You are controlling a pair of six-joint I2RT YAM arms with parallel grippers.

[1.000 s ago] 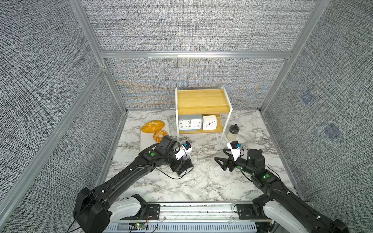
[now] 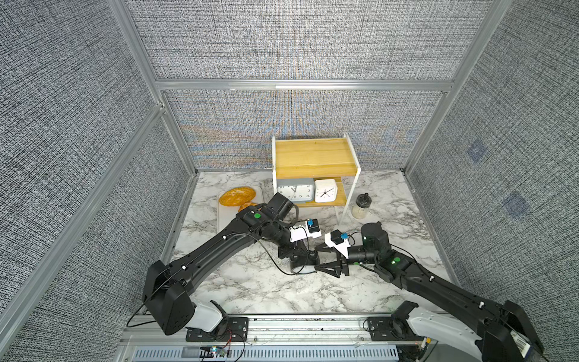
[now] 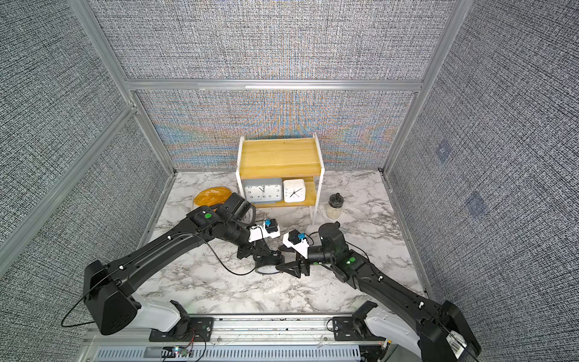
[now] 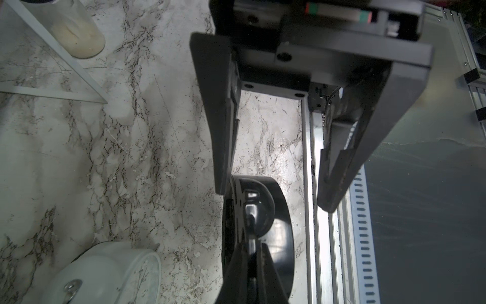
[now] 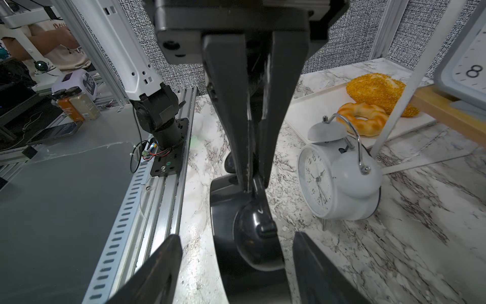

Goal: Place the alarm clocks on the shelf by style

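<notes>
My left gripper is shut on the top of a black round-backed alarm clock (image 5: 248,228), seen in the right wrist view; whatever it pinches there is thin and mostly hidden. In the top left view this clock (image 2: 304,263) is held in front of the shelf. My right gripper (image 2: 317,258) faces it from the right with its fingers apart. One of its fingers (image 4: 221,152) comes close to the clock in the left wrist view; contact cannot be judged. A pale twin-bell clock (image 5: 324,177) stands on the table. A grey clock (image 2: 295,190) and a white square clock (image 2: 325,190) sit on the lower shelf.
The shelf's upper board (image 2: 315,157) is bare. Left of the shelf lies a tray (image 5: 316,103) with bread. A dark-lidded jar (image 2: 361,207) stands to the right. The marble table's front is mostly clear.
My left gripper has carried the black clock to the right, its face turning more toward the front. My right gripper has moved left to the clock, its fingers still apart.
</notes>
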